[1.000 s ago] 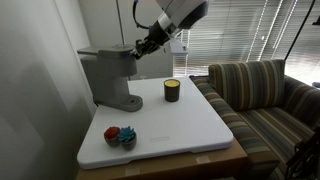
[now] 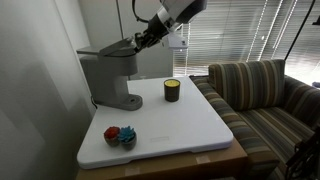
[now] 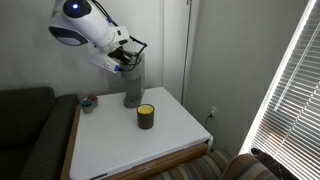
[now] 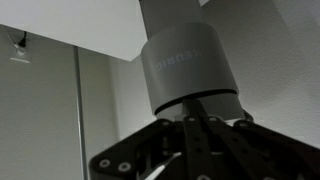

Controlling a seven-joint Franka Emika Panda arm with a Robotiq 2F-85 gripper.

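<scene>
A grey Keurig coffee maker (image 2: 112,78) stands upright at the back left of the white table, its name readable on the head of the coffee maker (image 4: 185,62) in the wrist view. My gripper (image 2: 137,44) is up at the front of that head, near its top edge. In the wrist view the fingers of my gripper are shut close together against or just before the machine's front rim. Whether they touch it, I cannot tell. Nothing shows between them. A dark cup with a yellow inside (image 2: 172,90) stands on the table to the right of the machine.
Small containers with a red and a blue top (image 2: 120,136) sit at the table's front left. The white tabletop (image 2: 175,130) is clear at its middle and right. A striped couch (image 2: 245,90) adjoins the right side.
My gripper has moved slightly up in exterior view 1, still close to the coffee maker's head. The cup, containers and machine stay where they were.
</scene>
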